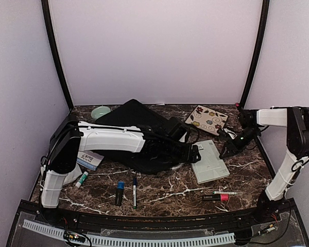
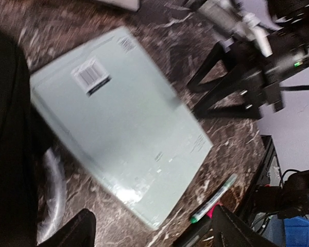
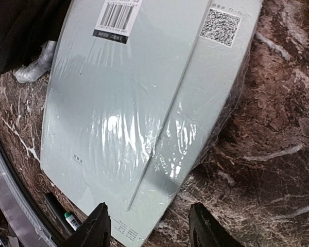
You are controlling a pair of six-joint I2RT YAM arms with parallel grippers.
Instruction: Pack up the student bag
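A pale, plastic-wrapped book (image 1: 210, 162) with a barcode (image 3: 116, 18) lies on the marble table beside the black bag (image 1: 121, 116), which is partly hidden under my left arm. My left gripper (image 1: 190, 153) is over the book's left side; in the left wrist view its fingers (image 2: 72, 231) stand apart above the book, with nothing between them. My right gripper (image 1: 224, 152) is at the book's right side; in the right wrist view its fingers (image 3: 100, 226) are apart over the lower edge, holding nothing.
A floral board (image 1: 206, 119) lies behind the book, a green bowl (image 1: 100, 112) at back left. Markers (image 1: 215, 197) and pens (image 1: 135, 193) lie along the front, a glue stick (image 1: 81, 179) and papers (image 1: 90, 159) at left. Bare table shows at front centre.
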